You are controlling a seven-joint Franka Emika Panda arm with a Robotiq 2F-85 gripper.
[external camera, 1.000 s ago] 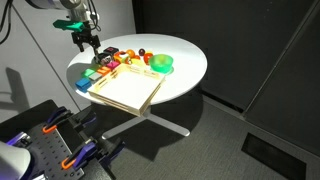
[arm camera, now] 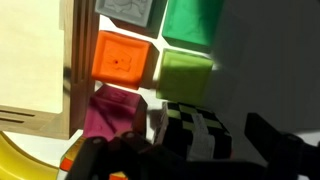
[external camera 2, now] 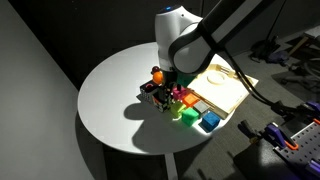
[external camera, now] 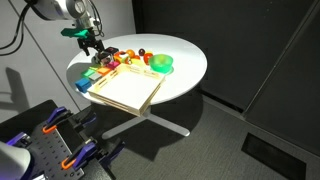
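In the wrist view my gripper is open, its dark fingers at the bottom edge. Between and just beyond them is a dark block with pale and green stripes (arm camera: 192, 128); whether a finger touches it cannot be made out. Nearby lie an olive-green block (arm camera: 184, 76), an orange block (arm camera: 120, 58), a dark red block (arm camera: 112, 110), a green block (arm camera: 192, 20) and a grey block (arm camera: 128, 8). From the second exterior side, the arm (external camera 2: 178, 42) reaches down over the coloured blocks and hides part of them.
A shallow wooden tray (external camera: 126, 88) lies beside the blocks on the white round table (external camera: 188, 50). Beyond it stands a green bowl (external camera: 161, 63). A blue block (external camera 2: 209, 121) sits near the table's edge. The table's far side (external camera 2: 112, 80) is clear.
The arm at the upper left of the first exterior view has shifted slightly over the past second. The blocks, tray and bowl look unmoved.
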